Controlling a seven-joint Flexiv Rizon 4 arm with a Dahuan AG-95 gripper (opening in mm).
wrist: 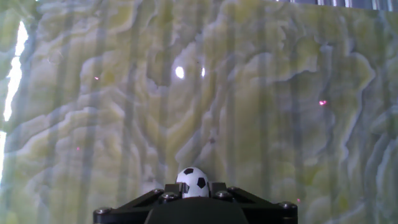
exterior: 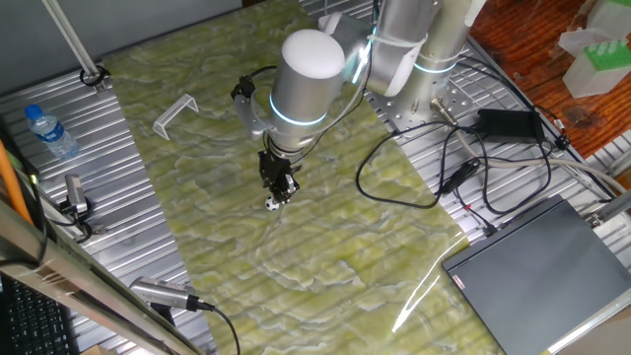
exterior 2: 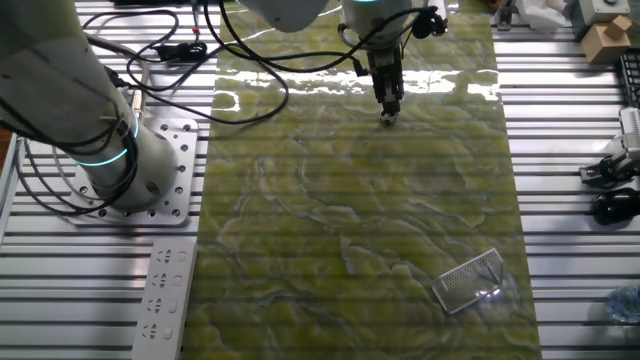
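Note:
A small black-and-white football-patterned ball [wrist: 193, 180] shows at the bottom of the wrist view, between the tips of my gripper. It sits slightly towards the left finger [wrist: 170, 191], and its lower part is hidden behind the gripper body. Whether both fingers press on it cannot be made out. In exterior view 1, the black gripper [exterior: 282, 191] reaches down with the ball [exterior: 272, 204] between its fingertips, over the green marbled mat. From the other side, the gripper [exterior 2: 390, 105] points down, with a bit of the ball [exterior 2: 388, 118] visible under it.
A white bracket-like piece [exterior: 175, 115] stands on the mat, far from the gripper. Black cables [exterior: 394, 202] loop by the arm base, and a dark laptop [exterior: 542, 276] lies at the right. A bottle [exterior: 51, 132] is off the mat. Mat space around the ball is clear.

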